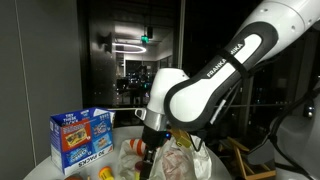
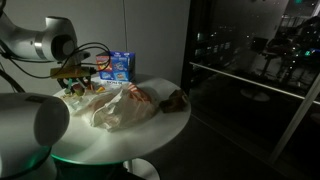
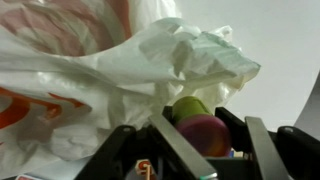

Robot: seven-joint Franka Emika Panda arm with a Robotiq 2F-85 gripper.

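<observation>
In the wrist view my gripper is shut on a small round item (image 3: 203, 134) with a dark red end and a green part behind it. Its full shape is hidden by the fingers. Right beside it in that view is a crumpled white plastic bag (image 3: 110, 90) with red-orange print; I cannot tell whether they touch. Exterior view 1 has my gripper (image 1: 148, 163) low, in front of the bag (image 1: 197, 160), with the held item too small to make out.
A blue snack box (image 1: 82, 140) stands on the round white table (image 2: 165, 128), left of the bag. Small orange and yellow items (image 1: 106, 173) lie near the box. A dark object (image 2: 176, 101) sits by the table edge. Bare tabletop shows in front of the bag.
</observation>
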